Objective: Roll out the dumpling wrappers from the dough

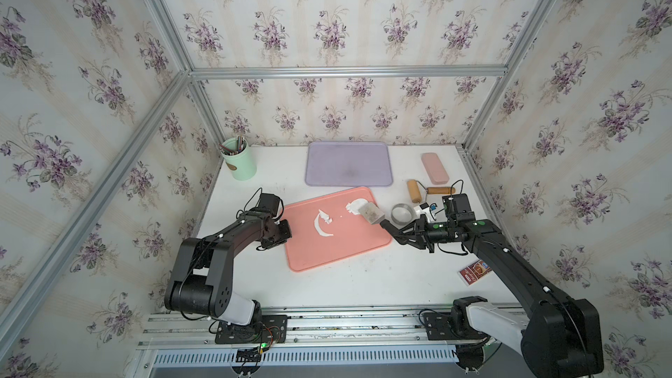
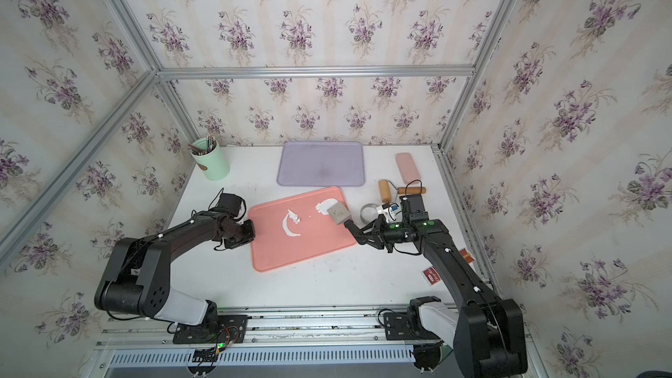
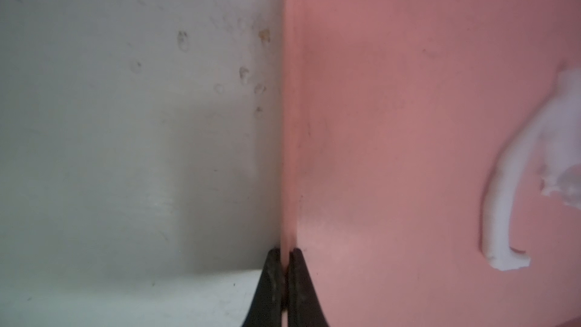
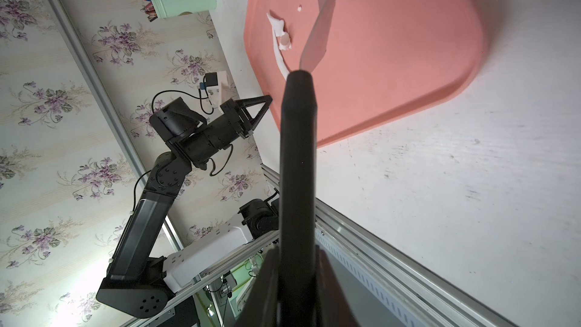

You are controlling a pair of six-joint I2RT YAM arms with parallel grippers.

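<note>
A pink board point(image 1: 336, 245) bears a curved strip of white dough point(image 1: 320, 226) with a small lump. At its far right lies a flat white dough piece point(image 1: 355, 205). My left gripper is shut on the board's left rim, pink showing between its fingers. My right gripper is shut on the black handle of a scraper point(image 4: 298, 139), whose pale blade point(image 1: 371, 212) hangs over the board's right part, partly covering the flat piece in the top left view. I cannot tell whether the blade touches it. A wooden roller point(image 1: 414, 191) lies behind my right arm.
A round ring point(image 1: 402, 214) sits just right of the board. A purple tray point(image 1: 348, 163), a pink block point(image 1: 434, 168) and a green tool cup point(image 1: 242, 165) stand at the back. Front table is clear except for a red box point(image 1: 475, 271).
</note>
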